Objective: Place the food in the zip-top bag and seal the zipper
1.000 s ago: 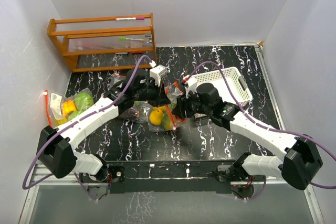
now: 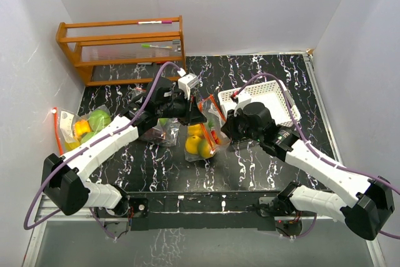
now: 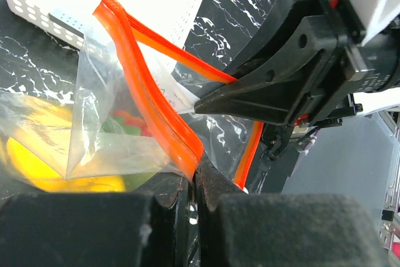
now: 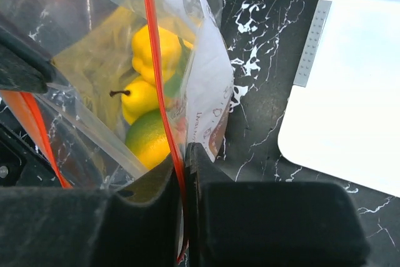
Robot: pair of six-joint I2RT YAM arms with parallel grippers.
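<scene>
A zip top bag with orange zipper [image 2: 201, 143] holds yellow, green and red food in the middle of the table. My left gripper [image 2: 195, 117] is shut on one zipper edge, seen running into its fingertips in the left wrist view [image 3: 194, 186]. My right gripper [image 2: 230, 128], opposite it, is shut on the bag's other edge, where a red strip runs between its fingers. Through the plastic show a yellow pepper [image 4: 150, 48], a yellow pear [image 4: 140, 95] and a mango [image 4: 150, 142].
A white basket [image 2: 269, 101] stands right behind the right gripper. Filled bags [image 2: 84, 129] lie at the left, and another [image 2: 156, 132] lies beside my left gripper. A wooden rack [image 2: 119, 39] stands at the back left. The front right of the table is clear.
My right gripper has moved to the right, shut on the bag's edge. The bag stands more upright, drawn toward the front; the left arm has moved little.
</scene>
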